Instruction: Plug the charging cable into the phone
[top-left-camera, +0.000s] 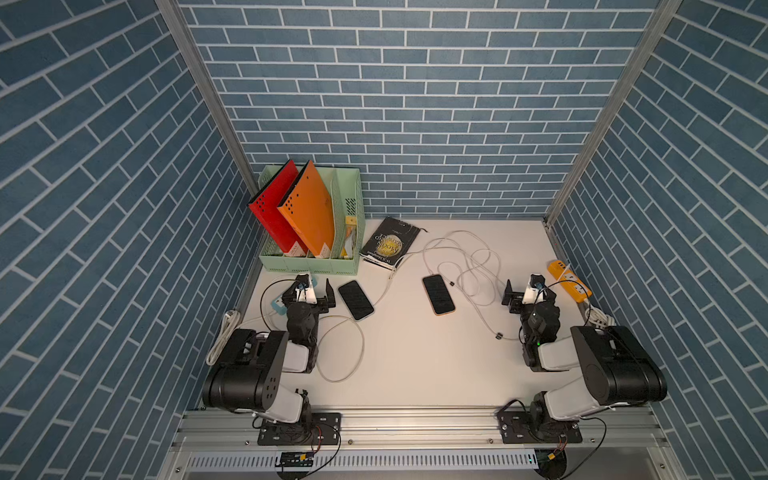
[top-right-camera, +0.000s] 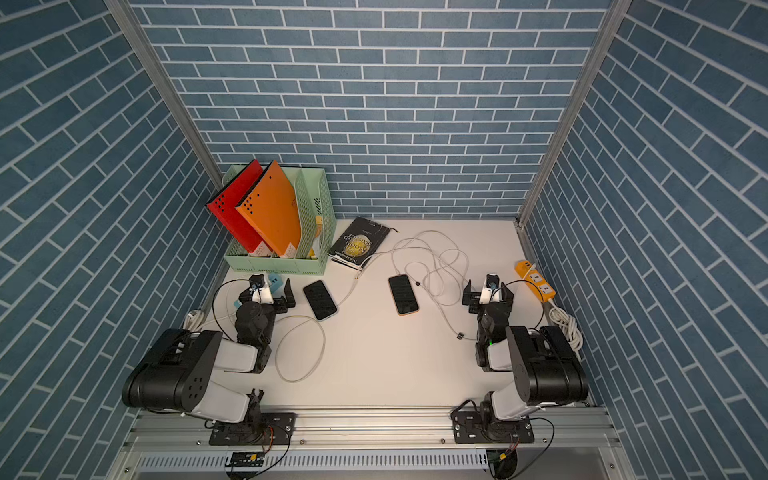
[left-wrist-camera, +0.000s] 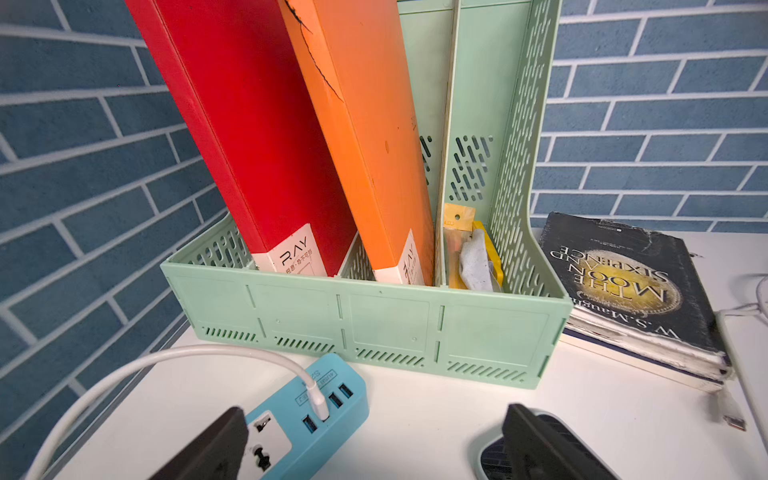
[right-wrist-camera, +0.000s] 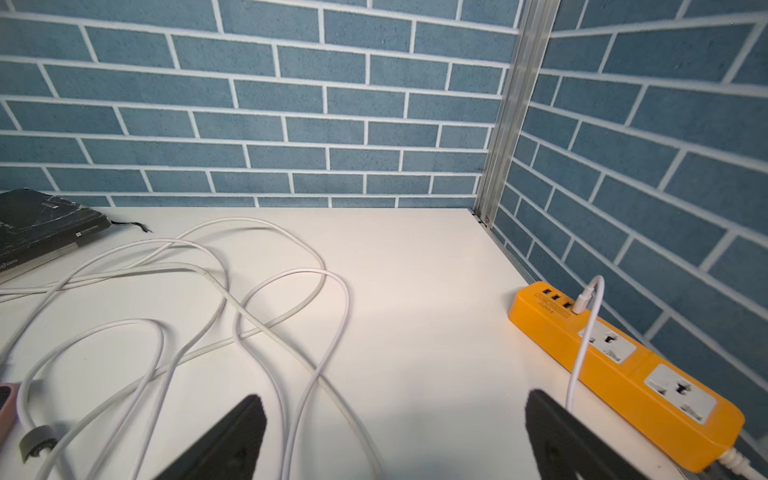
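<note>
Two dark phones lie flat on the white table: the left phone (top-left-camera: 356, 300) and the middle phone (top-left-camera: 438, 294). White cables (top-left-camera: 489, 249) lie in loops right of the middle phone. One dark cable end (top-left-camera: 452, 283) rests just beside that phone, apart from it; another dark end (top-left-camera: 499, 336) lies nearer the front. Beside the book is a metal-tipped connector (left-wrist-camera: 732, 413). My left gripper stands open and empty, with the left phone partly hidden behind its right finger. Over at the right, my right gripper is also open, nothing between its fingers.
A green file holder (top-left-camera: 312, 265) with red and orange folders stands at back left, a black book (top-left-camera: 390, 240) beside it. A blue power strip (left-wrist-camera: 308, 416) and an orange power strip (right-wrist-camera: 616, 364) each have a white cable plugged in. The front middle is clear.
</note>
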